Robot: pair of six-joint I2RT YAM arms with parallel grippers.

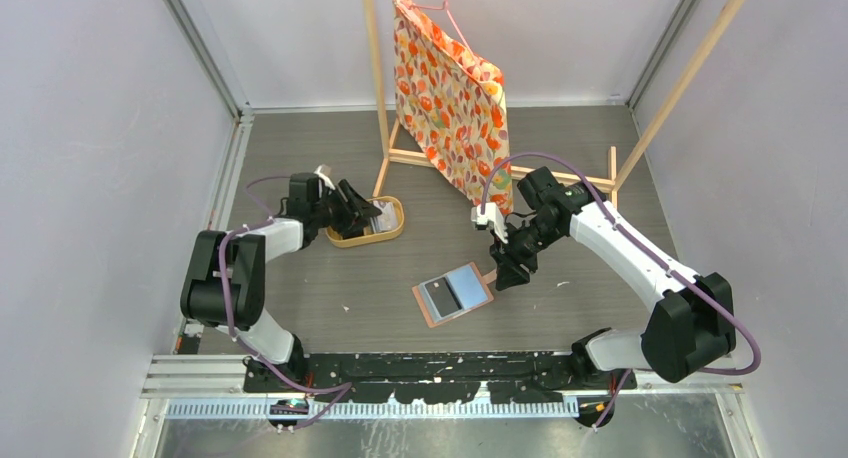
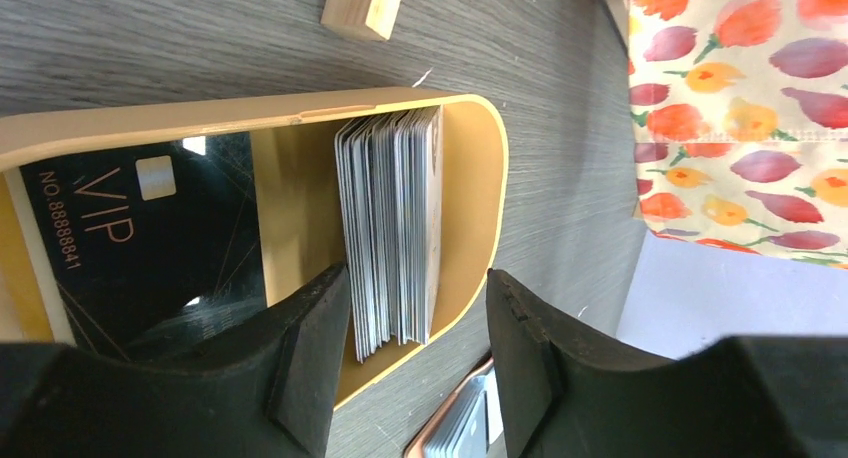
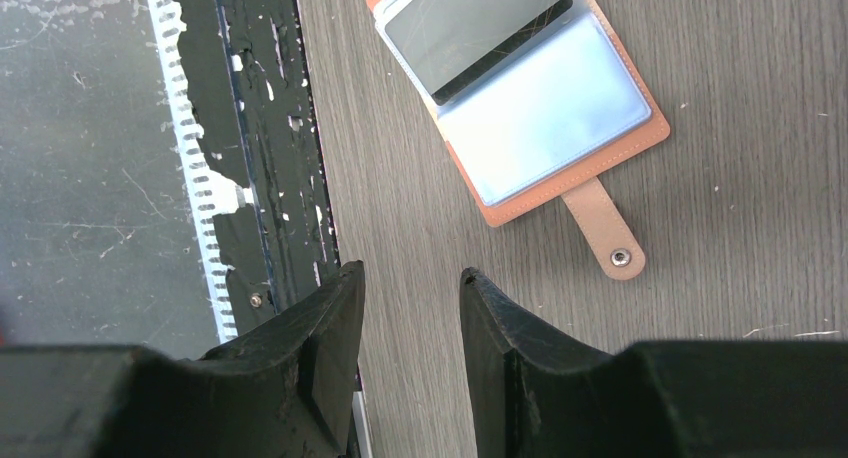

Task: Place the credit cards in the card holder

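My left gripper is open at a tan oval box (image 1: 365,238), its left finger beside a stack of cards (image 2: 390,223) standing on edge inside; a black VIP card (image 2: 140,238) lies in the box too. My right gripper is open over bare floor, just short of the open card holder (image 3: 560,118), which has light blue and grey panels, a tan back and a strap with a snap.
Behind stands a wooden frame (image 1: 600,183) hung with a floral cloth (image 1: 450,98). Bare floor lies between the box and the holder. A black edge strip (image 3: 260,178) runs along the front.
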